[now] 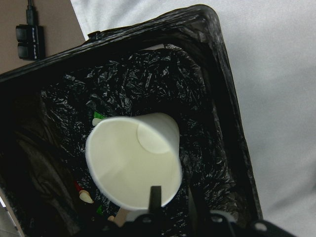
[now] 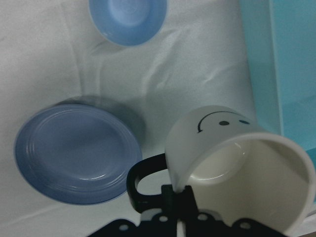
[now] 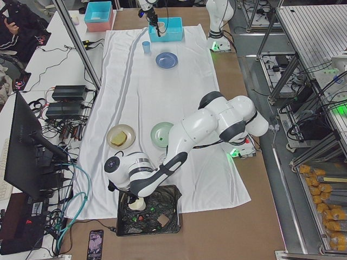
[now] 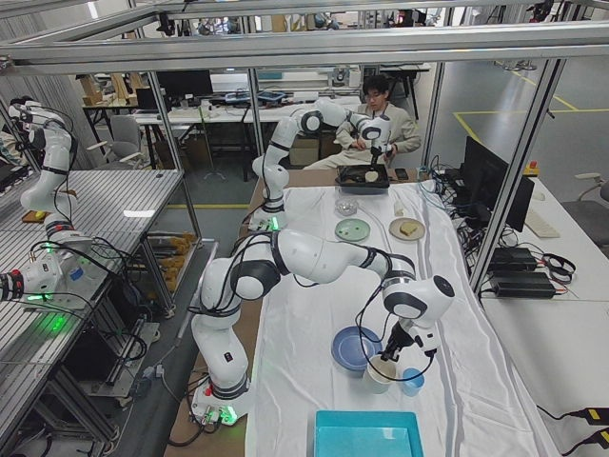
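Observation:
A white cup [image 1: 133, 163] lies on its side in the black plastic-lined bin [image 3: 149, 227], below my left gripper, whose fingers are at the cup's rim; whether it holds the cup I cannot tell. My right gripper is shut on the rim of a white mug [image 2: 232, 168] with a black handle and a smiley face, beside the teal tray [image 2: 291, 59], near a blue plate [image 2: 76, 153] and a blue cup [image 2: 127, 17].
A green plate [image 3: 161, 134] and a tan plate [image 3: 119, 135] with a yellow sponge-like item stand on the white cloth. Small scraps lie in the bin. The middle of the cloth is clear.

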